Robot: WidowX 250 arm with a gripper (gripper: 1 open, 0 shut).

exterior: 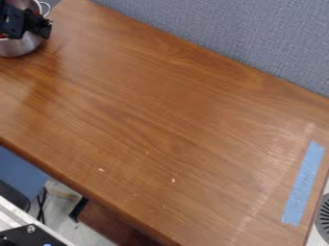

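Observation:
At the top left edge of the camera view, a metal pot (18, 46) with a wire handle is partly cut off by the frame. The black gripper (29, 23) is over the pot's upper part, hiding much of it, with a little red showing beside it. Whether its fingers are closed on the pot or on something at it is too small and hidden to tell.
The wooden table (167, 115) is otherwise clear, with a blue tape strip (302, 183) near its right end. A grey partition (244, 38) runs along the back. A round grilled object (322, 217) shows at the right edge.

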